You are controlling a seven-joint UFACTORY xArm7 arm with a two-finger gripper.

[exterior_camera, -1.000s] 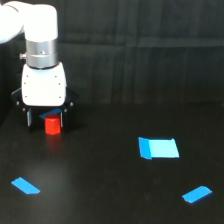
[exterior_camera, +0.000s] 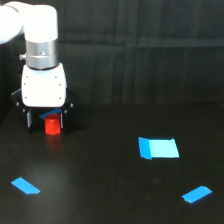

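Observation:
My gripper (exterior_camera: 46, 119) is at the left of the table, pointing down, its white hand above a small red block (exterior_camera: 53, 125). Its dark fingers stand wide apart, so it looks open. The block appears between them, closer to the finger on the right of the picture; whether it touches that finger cannot be made out. Just behind the block shows a bit of blue (exterior_camera: 46, 113), mostly hidden by the hand and block.
A pale blue square (exterior_camera: 163, 148) with a blue strip (exterior_camera: 145, 148) at its left lies right of centre. Blue tape pieces lie at the front left (exterior_camera: 25, 186) and front right (exterior_camera: 196, 194). The middle of the dark table is bare; a black curtain (exterior_camera: 140, 50) hangs behind.

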